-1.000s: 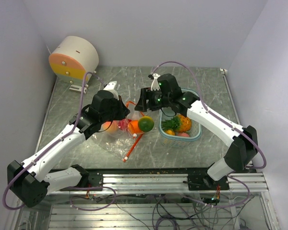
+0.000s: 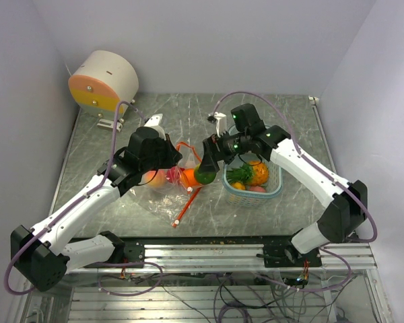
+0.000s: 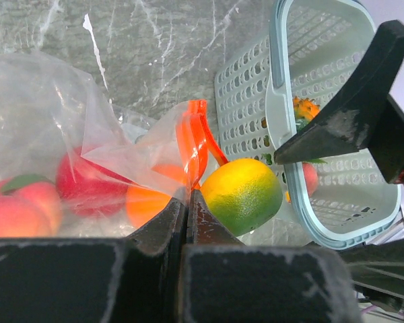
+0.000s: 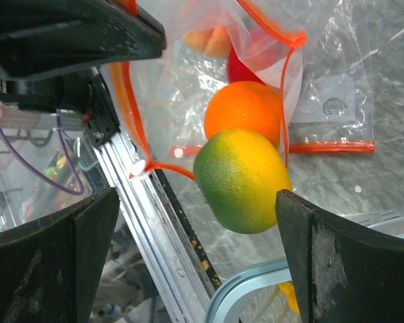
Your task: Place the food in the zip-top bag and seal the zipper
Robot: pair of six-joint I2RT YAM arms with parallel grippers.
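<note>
The zip top bag (image 3: 34,121) lies on the grey table with red and orange food inside. In the left wrist view an orange (image 3: 145,202) and a red fruit (image 3: 87,182) show through the plastic. My left gripper is shut on the bag's edge by its orange zipper (image 3: 195,138). A green-yellow mango (image 4: 241,182) sits at the bag's mouth, beside the orange. My right gripper is open above the mango, its fingers spread either side of it, near the basket's rim.
A plastic basket (image 2: 269,192) on the right holds greens, a pineapple and other produce. A cream cylindrical object (image 2: 102,77) stands at the back left. Bare table shows behind the bag.
My right gripper has moved from near the left gripper to over the mango and basket edge, lower in the top view. The left arm is unchanged.
</note>
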